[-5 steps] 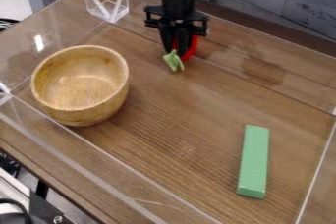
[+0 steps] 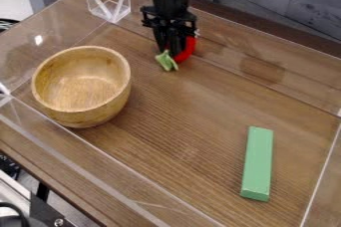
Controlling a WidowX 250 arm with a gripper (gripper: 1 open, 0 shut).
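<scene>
My black gripper (image 2: 170,44) reaches down from the top centre over a small green object (image 2: 166,61) and a red object (image 2: 186,46) just behind it to the right. Its fingers are dark and close around these things; whether they hold the green piece or only touch it is hard to tell.
A wooden bowl (image 2: 80,82) sits at the left, a long green bar (image 2: 257,162) at the lower right. A small clear V-shaped plastic item (image 2: 107,4) is at the back left. The middle of the wooden table (image 2: 180,146) is clear.
The gripper and the green and red objects beneath it have shifted a little to the left and up in the view.
</scene>
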